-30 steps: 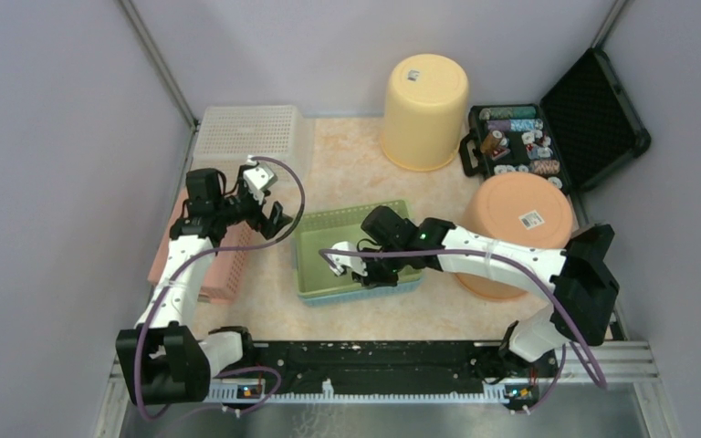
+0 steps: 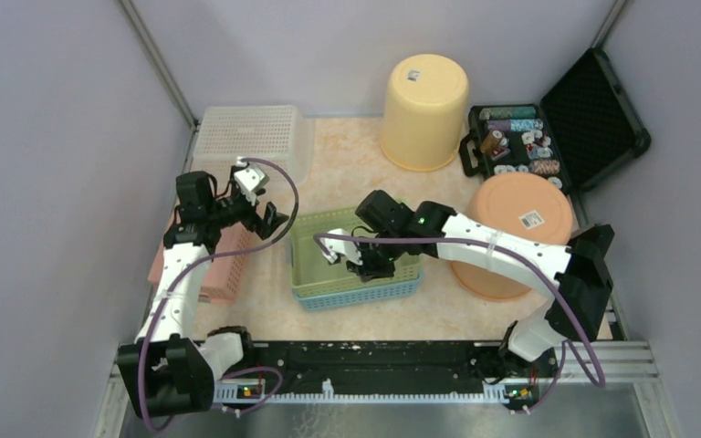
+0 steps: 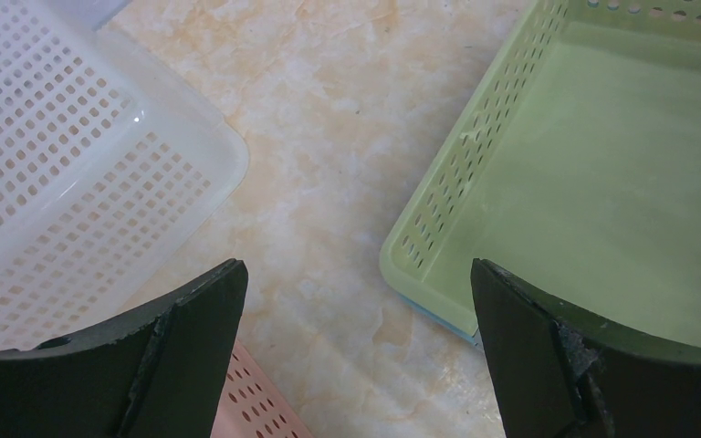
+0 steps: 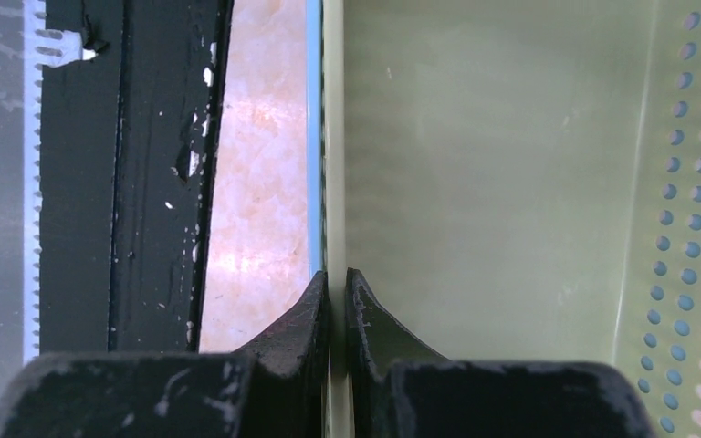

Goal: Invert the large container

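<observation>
A pale green perforated container (image 2: pixel 319 265) stands open side up at the middle of the table, inside a light blue basket (image 2: pixel 356 297) whose front wall shows below it. My right gripper is shut on the green container's front rim, the wall running between its fingers. From above, the right arm hides part of the container's inside. My left gripper is open and empty, beside the container's left end; in the left wrist view the green corner (image 3: pixel 402 260) lies between the fingers' lines of sight, apart from them.
White baskets (image 2: pixel 246 137) stand at the back left, pink ones (image 2: pixel 228 265) at the left. A yellow tub (image 2: pixel 424 100) is upside down at the back, an orange tub (image 2: pixel 520 205) at the right, near an open black case (image 2: pixel 516 146). Bare table lies in front.
The green container's front side has risen a little and shifted slightly left with my right gripper; more of the blue front wall shows. My left gripper has moved slightly left.
</observation>
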